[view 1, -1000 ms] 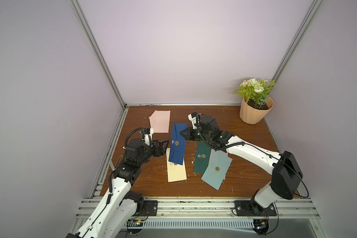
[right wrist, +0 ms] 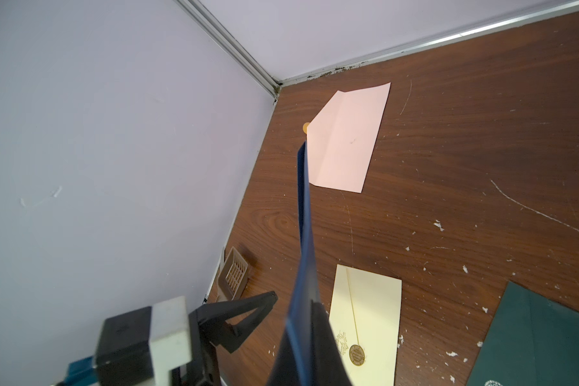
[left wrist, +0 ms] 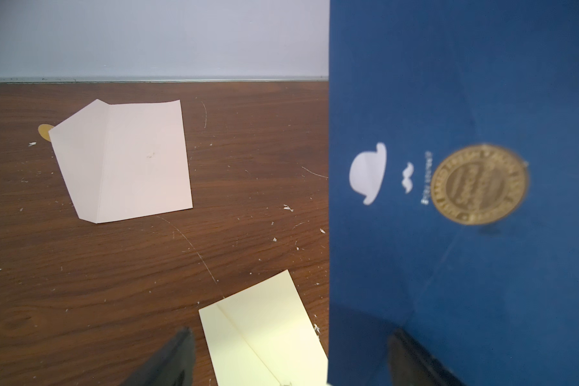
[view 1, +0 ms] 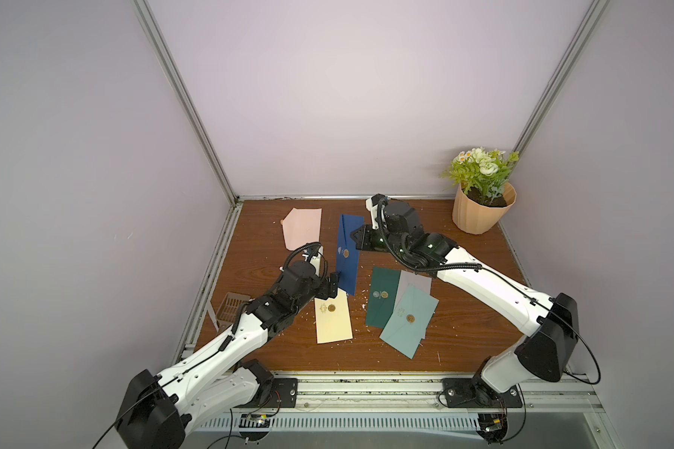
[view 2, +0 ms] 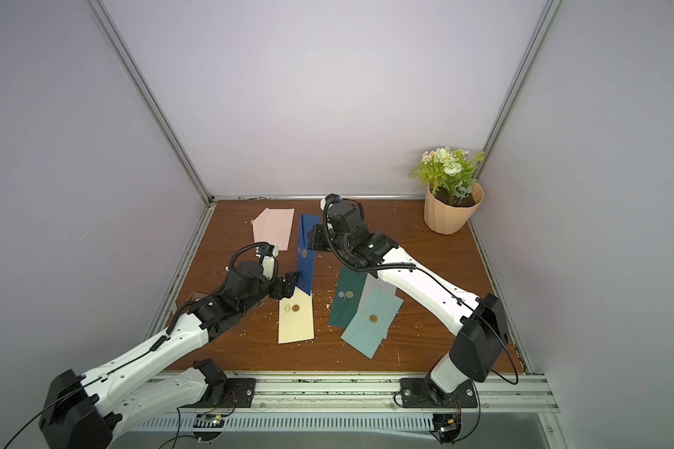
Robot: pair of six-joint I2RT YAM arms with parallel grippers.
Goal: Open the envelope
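The blue envelope hangs in the air above the table, seen face-on in the left wrist view with its gold seal and white hat print. Edge-on in the right wrist view, the same blue envelope runs between the fingers of my right gripper, which is shut on it. My left gripper stands open to the left of the envelope, near its lower part. One of its fingers overlaps the blue face in the left wrist view; whether they touch I cannot tell.
On the table lie a pink envelope, a cream one, a dark green one, a grey one and a light teal one. A potted plant stands back right; a brown basket is at left.
Over the last second the right gripper has moved back and slightly right, carrying the blue envelope. The left gripper has come right toward the envelope's lower part.
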